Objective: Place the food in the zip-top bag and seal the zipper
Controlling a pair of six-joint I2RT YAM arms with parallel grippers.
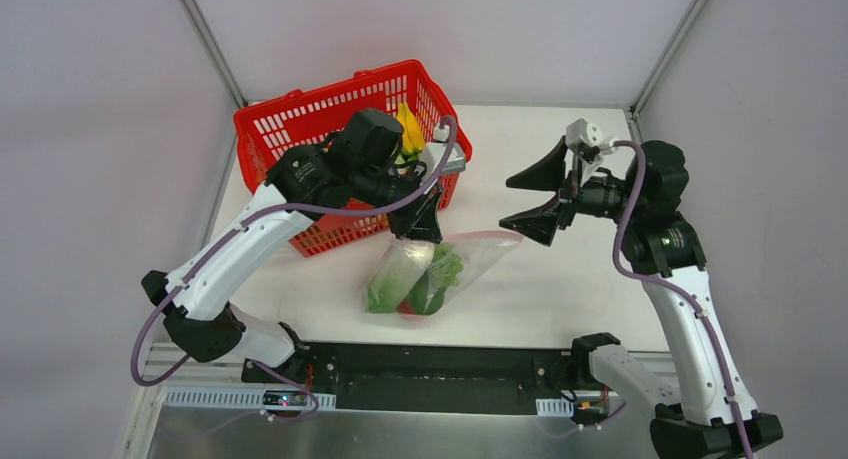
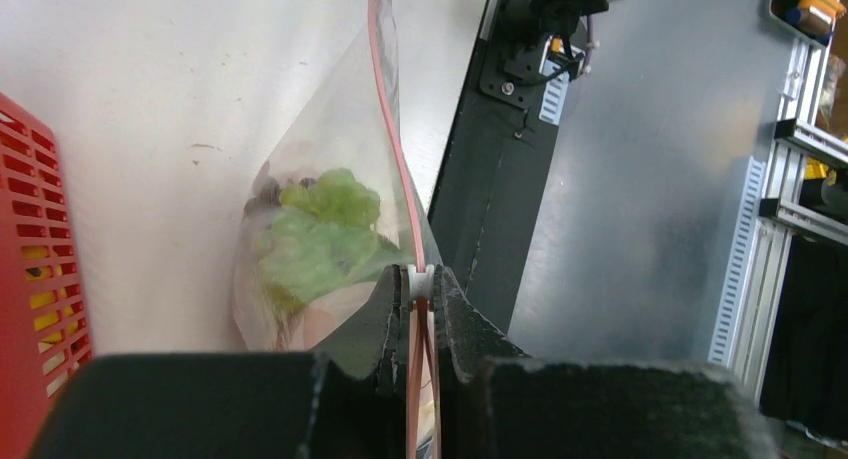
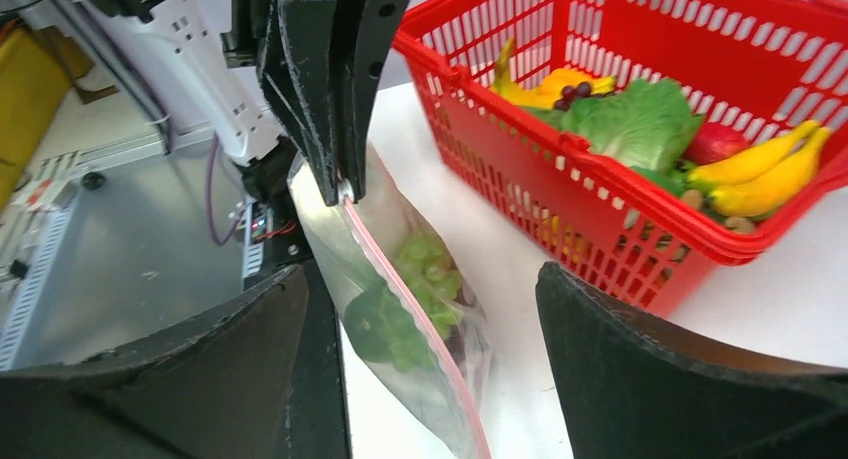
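Note:
A clear zip top bag (image 1: 463, 270) with a pink zipper strip hangs from my left gripper (image 1: 418, 219), which is shut on its top edge. Inside the bag are green leafy food, grapes (image 3: 424, 265) and something red. In the left wrist view, a small white piece (image 2: 420, 282) sits pinched with the pink zipper (image 2: 392, 129) between the fingertips. From there the zipper strip runs off freely to its far end. To the right of the bag, my right gripper (image 1: 528, 195) stands open and empty, apart from the bag's free corner.
Behind the bag stands a red basket (image 1: 300, 124), holding bananas (image 3: 770, 174), lettuce (image 3: 640, 124) and other food. My left arm passes over the basket's front. The white table (image 1: 560, 299) is clear at the right.

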